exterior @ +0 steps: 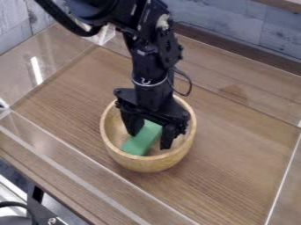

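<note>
A light wooden bowl [153, 162] sits on the wooden table, with a green oblong object [139, 145] lying tilted inside it. My black gripper [150, 123] is open and reaches down into the bowl, its fingers around and over the upper part of the green object. The arm hides much of the bowl's back half; whether the fingers touch the object cannot be told.
The wooden tabletop [235, 176] is clear to the left, right and behind the bowl. A pale blue-grey plank wall [235, 26] runs along the back. A dark cable shows at the lower left corner.
</note>
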